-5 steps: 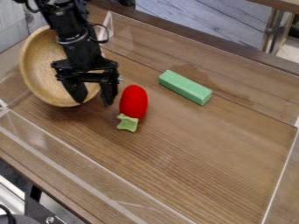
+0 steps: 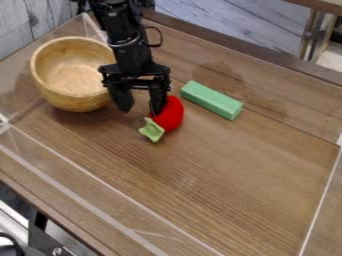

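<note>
My gripper (image 2: 135, 99) is a black arm reaching down from the top centre, its fingers spread open just right of the bowl and left of a red object (image 2: 168, 112) with a green end (image 2: 152, 131). The wooden bowl (image 2: 60, 72) sits at the upper left. A green block (image 2: 211, 98) lies to the right. Whether a finger touches the red object cannot be told.
The wooden table (image 2: 201, 200) is otherwise clear across the front and right. A pale ledge or shelf edge runs along the top right corner.
My gripper has moved right and back, away from over the bowl toward the red object. The red object has shifted slightly right and back and turned a little.
</note>
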